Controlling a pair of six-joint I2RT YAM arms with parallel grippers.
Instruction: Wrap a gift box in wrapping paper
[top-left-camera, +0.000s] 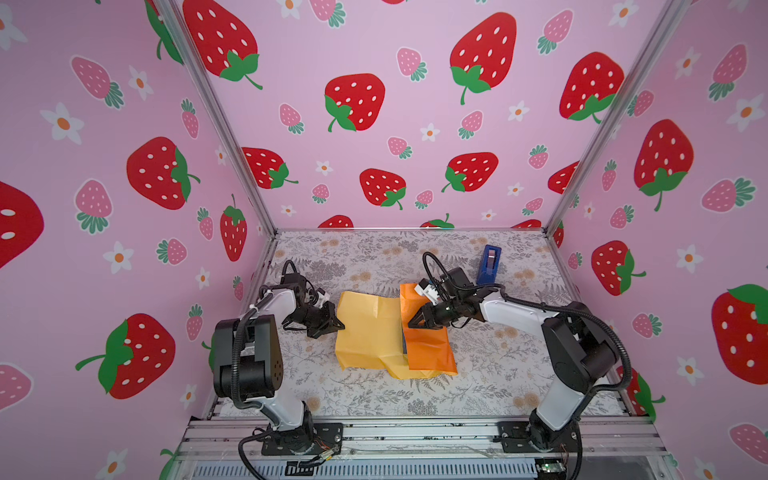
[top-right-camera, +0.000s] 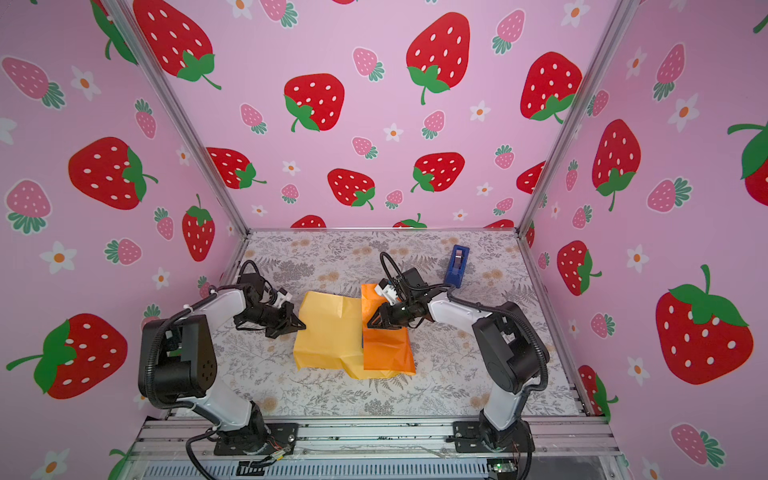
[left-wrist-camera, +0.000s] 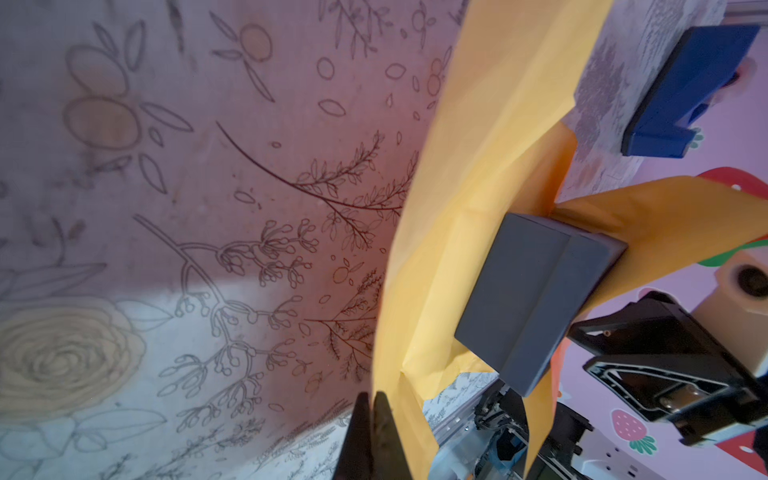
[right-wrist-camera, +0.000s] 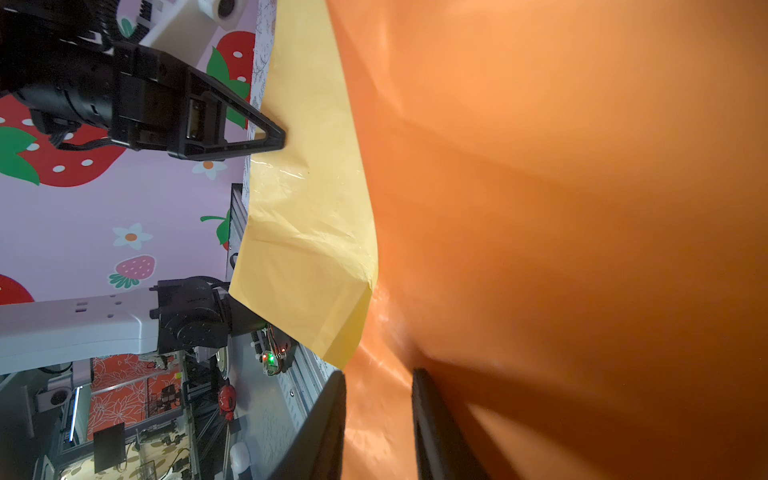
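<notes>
The wrapping paper (top-left-camera: 369, 328) lies with its yellow side up on the left, and its right part is folded over as an orange flap (top-left-camera: 430, 352). Under that flap sits a dark grey box (left-wrist-camera: 520, 292), its plain closed side showing in the left wrist view. At the paper's left edge my left gripper is shut on the paper, which rises off the table there. My right gripper is over the orange flap with its fingertips apart, at or close to the paper; nothing shows gripped between them.
A blue tape dispenser (top-left-camera: 489, 264) stands at the back right, behind the right arm. Patterned table (top-left-camera: 360, 264) is clear behind the paper and between the paper and the front rail.
</notes>
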